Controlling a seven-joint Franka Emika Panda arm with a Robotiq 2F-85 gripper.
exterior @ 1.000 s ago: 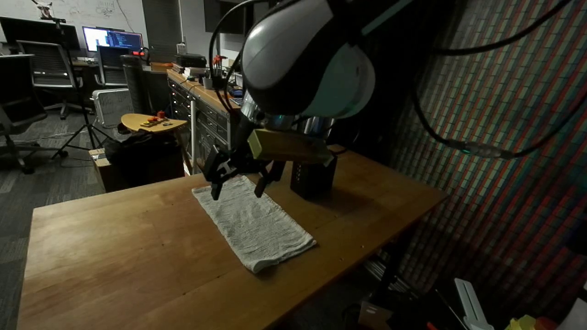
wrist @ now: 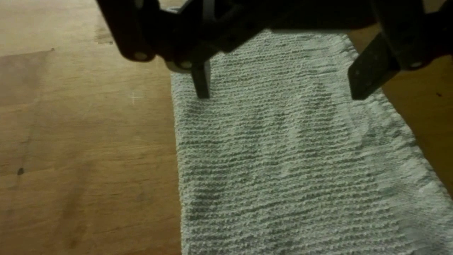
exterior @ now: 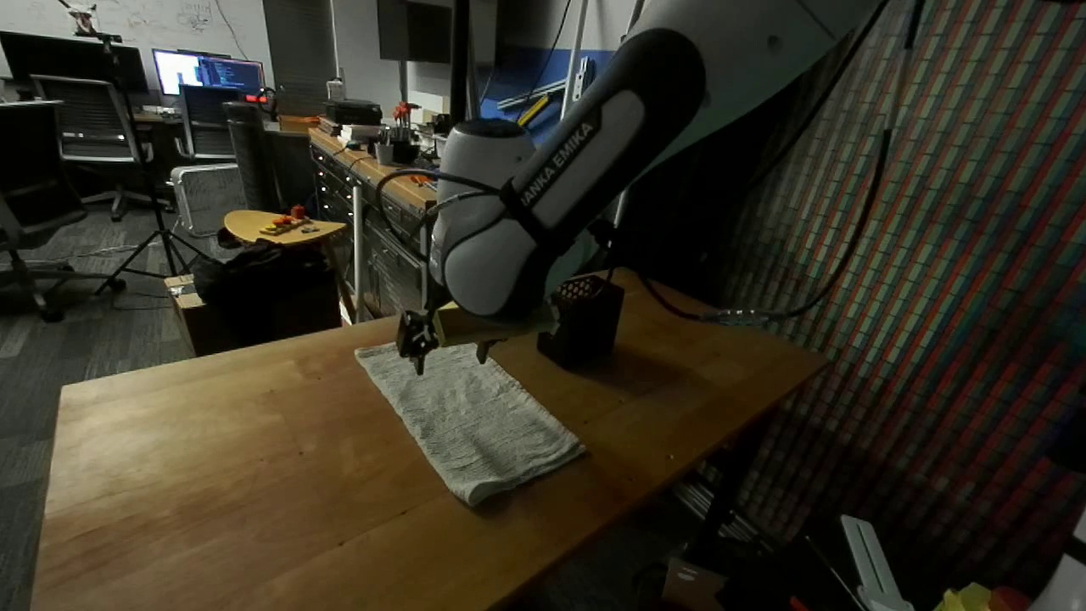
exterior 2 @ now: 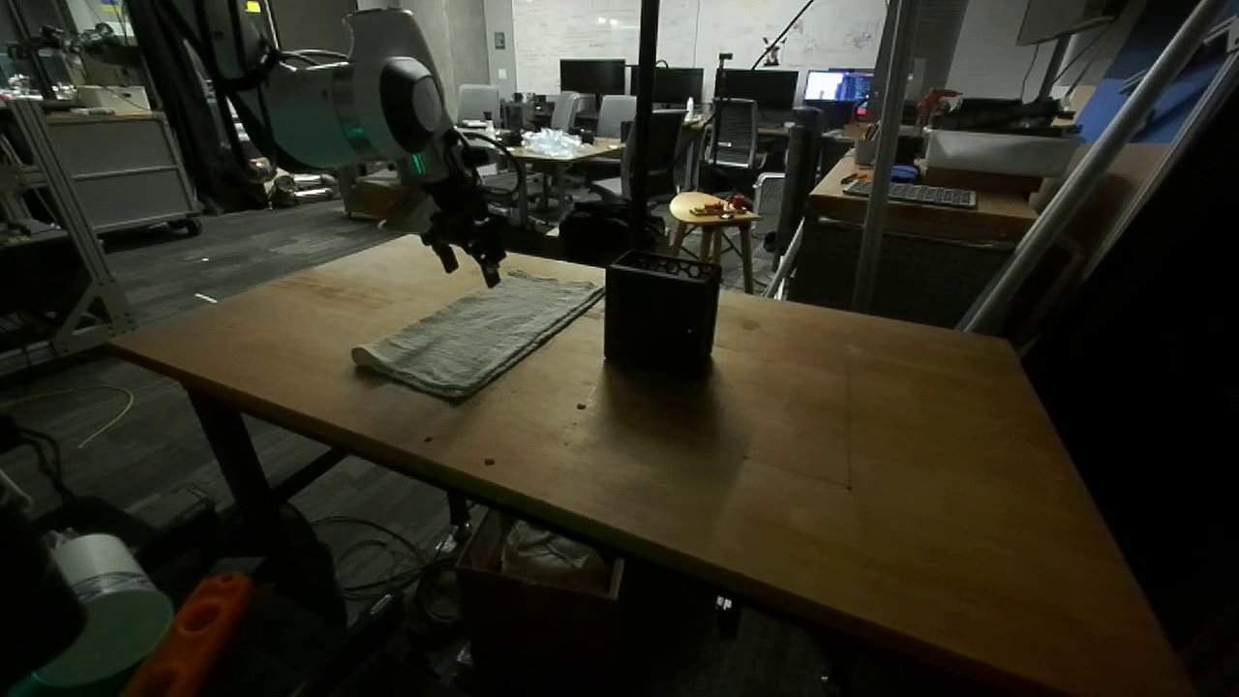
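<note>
A folded pale grey towel (exterior: 478, 423) lies flat on the wooden table, its ribbed weave filling much of the wrist view. Over the towel's far end, my gripper (exterior: 450, 358) hangs with its fingers spread wide and nothing between them. From above, the wrist view puts the gripper across the towel (wrist: 271, 170), one fingertip near its left edge and the other near its right side. In the second exterior view the gripper (exterior 2: 468, 277) appears just above the far part of the towel (exterior 2: 476, 337), seemingly clear of the cloth.
A black box with a perforated top (exterior 2: 662, 308) stands on the table close beside the towel. Bare wood (exterior: 224, 458) stretches along the towel's other side. The tabletop (exterior 2: 883, 465) beyond the box is also clear.
The arm has swung back and the gripper has turned, staying over the towel's far end with its fingers still apart. The towel and black box have not moved.
</note>
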